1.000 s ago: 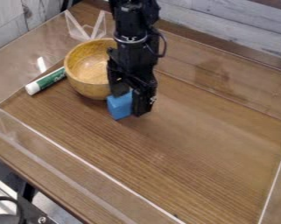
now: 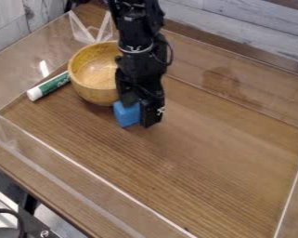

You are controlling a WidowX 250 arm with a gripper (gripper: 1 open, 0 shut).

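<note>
My black gripper (image 2: 141, 99) is lowered over a small blue object (image 2: 127, 114) on the wooden table (image 2: 188, 167), its dark fingers around or just in front of the object's upper part; whether they touch it is unclear. A large tan bowl (image 2: 92, 67) sits directly behind and left of the blue object, partly hidden by the arm.
A white tube with a green label (image 2: 49, 85) lies left of the bowl. A clear plastic item (image 2: 92, 28) stands at the back left. Walls edge the table at back and sides. The right and front of the table are clear.
The gripper and arm have shifted and turned slightly over the blue object, which stays in about the same place beside the bowl.
</note>
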